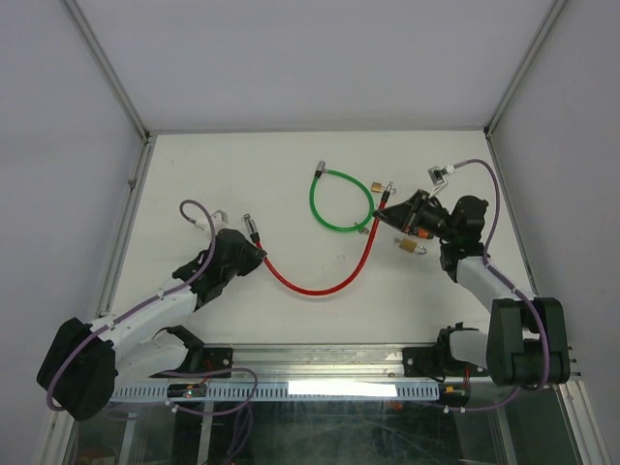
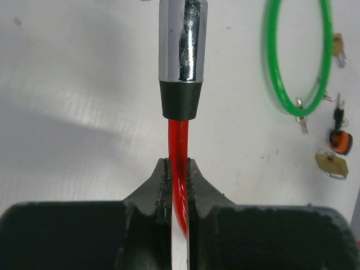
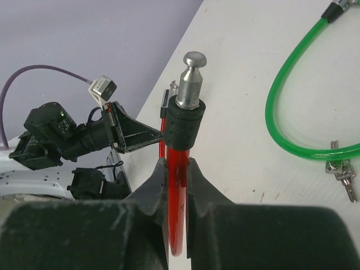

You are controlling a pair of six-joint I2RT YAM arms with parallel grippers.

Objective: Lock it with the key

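A red cable lock (image 1: 315, 291) hangs in a U between my grippers. My left gripper is shut on the red cable just below its chrome-and-black lock end (image 2: 181, 48). My right gripper is shut on the other end, below a black collar and metal pin (image 3: 190, 84). A green cable lock (image 1: 312, 199) lies on the table. Keys (image 2: 301, 115), an orange padlock with black keys beside it and brass padlocks (image 1: 410, 246) lie to the right.
The white table (image 1: 184, 194) is clear at the back left and front middle. Grey walls stand at the sides and back. The green cable sits between the raised ends of the red one.
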